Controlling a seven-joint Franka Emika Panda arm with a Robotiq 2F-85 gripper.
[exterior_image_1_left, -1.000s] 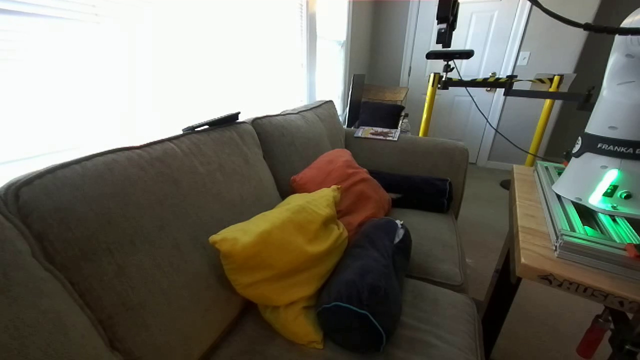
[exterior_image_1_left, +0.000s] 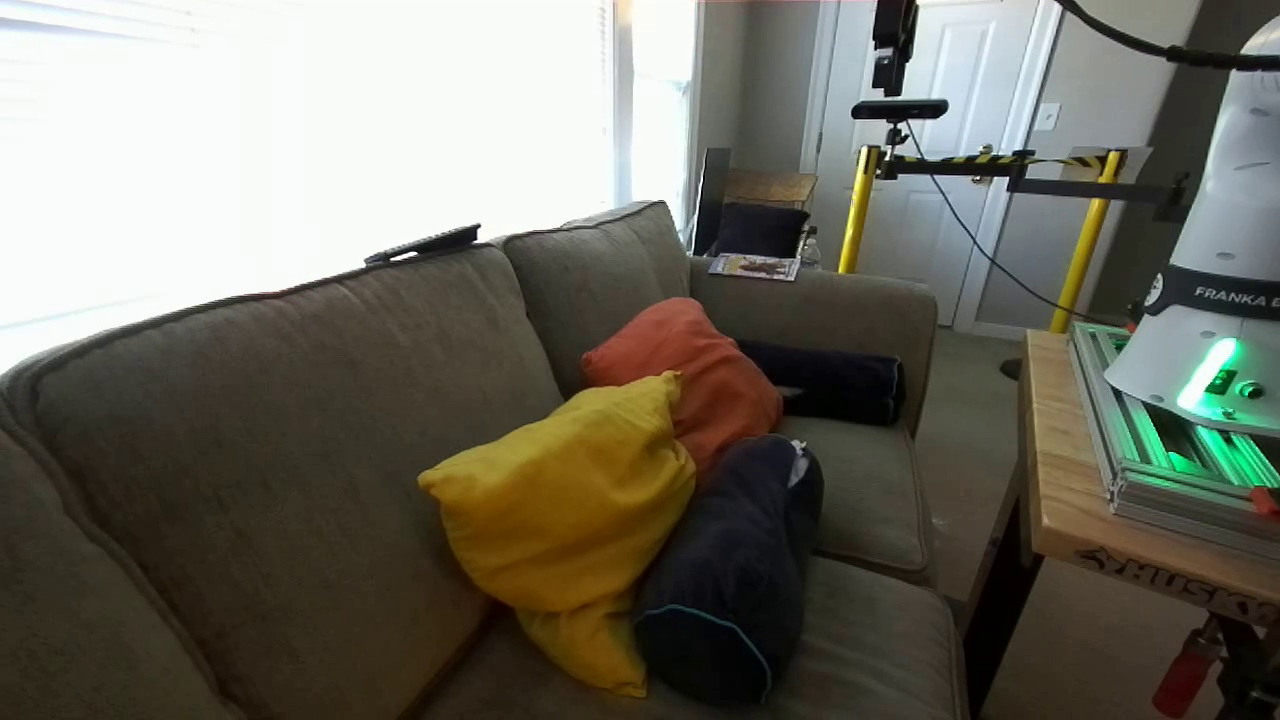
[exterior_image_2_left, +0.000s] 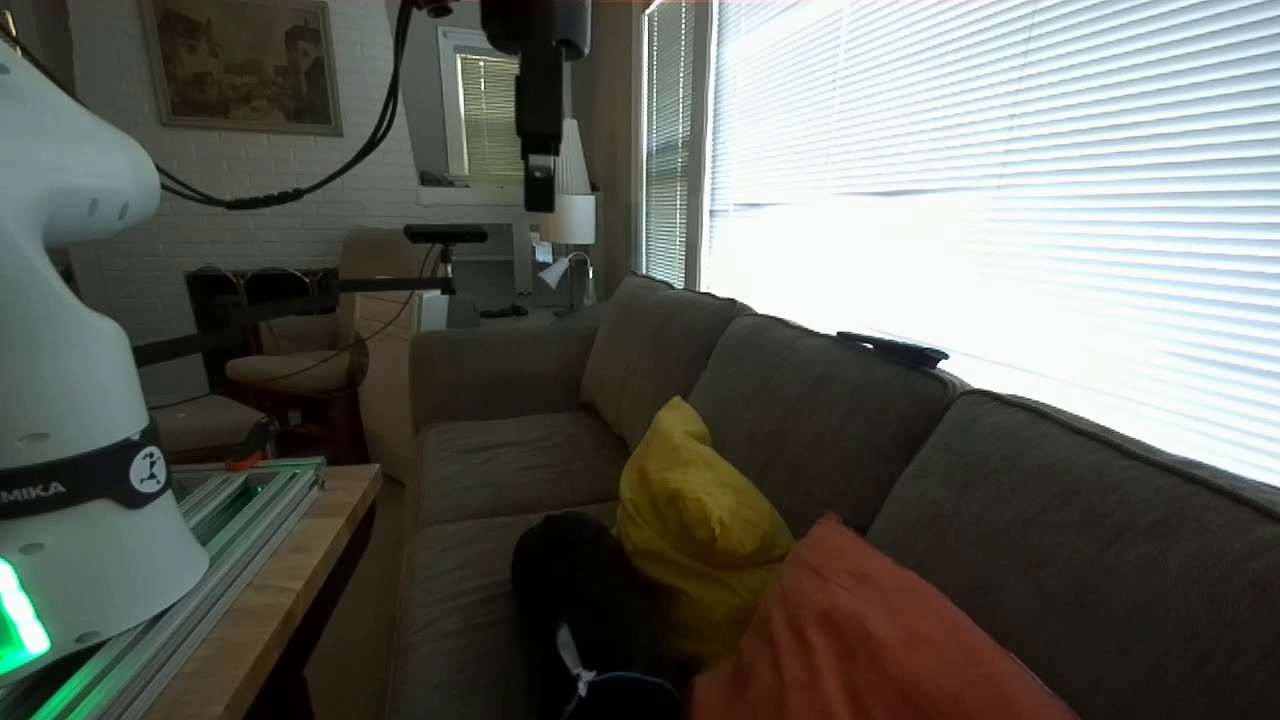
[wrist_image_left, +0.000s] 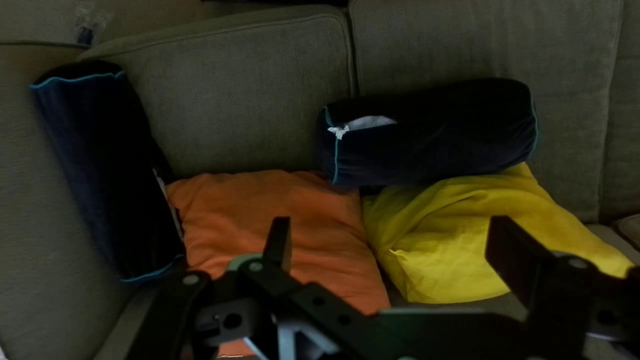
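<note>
My gripper is open high above the couch, its two fingers wide apart and nothing between them. Seen from the side, the gripper (exterior_image_2_left: 542, 186) hangs well clear of the seat. A yellow pillow (exterior_image_1_left: 564, 486) leans against the backrest. Beside it an orange pillow (exterior_image_1_left: 708, 378) rests partly behind the yellow one. One dark navy bolster (exterior_image_1_left: 726, 576) lies on the seat in front of them, touching the yellow pillow. A second navy bolster (wrist_image_left: 111, 174) sits against the armrest at the far end, touching the orange pillow.
A black remote-like object (exterior_image_1_left: 426, 244) lies on top of the backrest. The armrest carries a magazine (exterior_image_1_left: 753, 266). My base stands on a wooden bench (exterior_image_1_left: 1050, 480) beside the couch (exterior_image_1_left: 276, 480). Bare seat cushion (exterior_image_2_left: 510, 468) shows at one end.
</note>
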